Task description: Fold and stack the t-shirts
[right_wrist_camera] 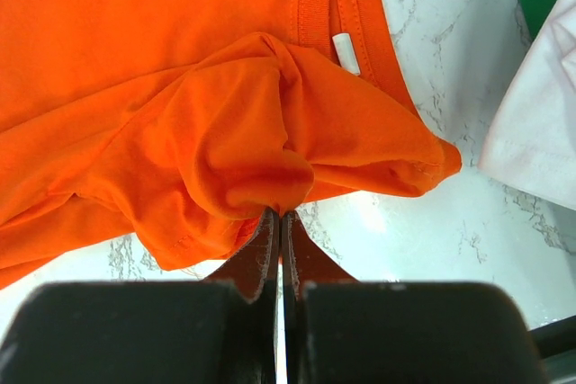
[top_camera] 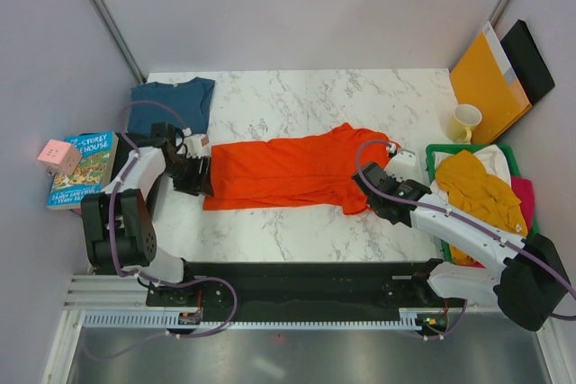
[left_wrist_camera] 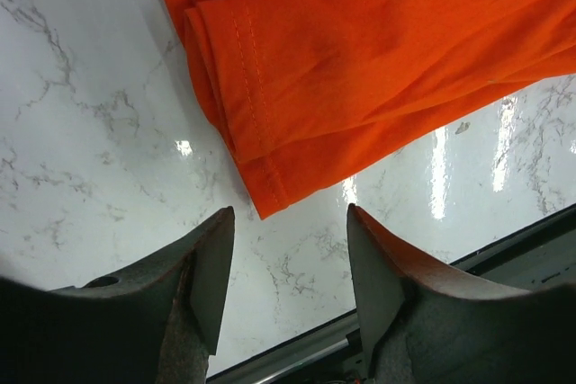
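Observation:
An orange t-shirt (top_camera: 274, 168) lies spread across the table, with bunched folds at its right end (right_wrist_camera: 234, 141). My left gripper (top_camera: 198, 177) is over the shirt's left end, open, with nothing between its fingers; in the left wrist view the near corner lies beyond its fingertips (left_wrist_camera: 354, 213). My right gripper is shut at the bunched fabric of the shirt, which appears pinched at its tips. A folded blue shirt (top_camera: 166, 101) lies at the back left.
A green basket (top_camera: 508, 155) of white, yellow and pink cloth sits at the right, with a mug (top_camera: 463, 123) and boards (top_camera: 486, 78) behind. Books (top_camera: 81, 186) and a pink block (top_camera: 58, 156) are at the left. The table's back middle is clear.

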